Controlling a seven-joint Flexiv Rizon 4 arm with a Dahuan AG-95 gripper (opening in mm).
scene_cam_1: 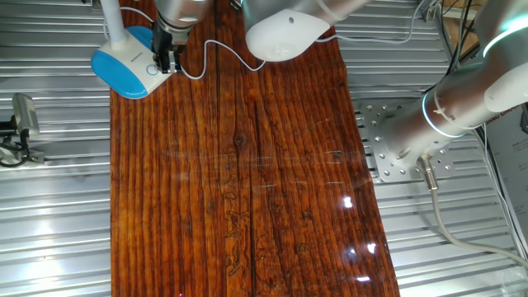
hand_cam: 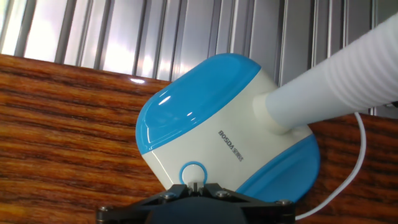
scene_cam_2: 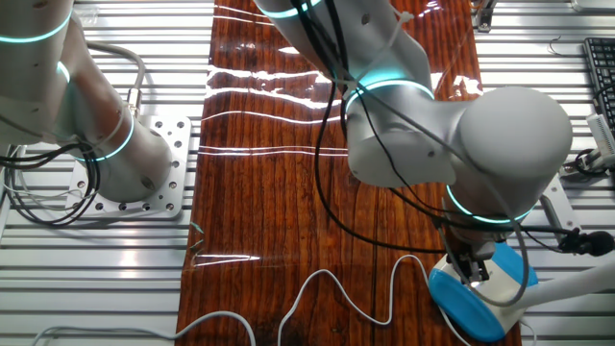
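Observation:
A blue and white lamp base [hand_cam: 233, 134] fills the middle of the wrist view, with a pale ribbed stem [hand_cam: 336, 74] rising to the right. On its white band sits a round white button [hand_cam: 194, 172] ringed in blue. My gripper is shut, its black fingertips together at the near edge of that button, partly covering it. Whether they touch it, I cannot tell. In exterior view 1 the lamp base [scene_cam_1: 124, 70] is at the table's upper left, with the gripper [scene_cam_1: 172, 66] at its right side. Exterior view 2 shows the lamp base [scene_cam_2: 461, 303] at lower right.
A white cable [scene_cam_1: 235, 51] curls over the wooden table [scene_cam_1: 239, 181], much of which is bare. Beside the table stands the arm's base plate [scene_cam_1: 388, 140]. Loose black cables [scene_cam_2: 332, 207] hang along the arm. A metal clamp-like device [scene_cam_1: 23, 124] is off to the left.

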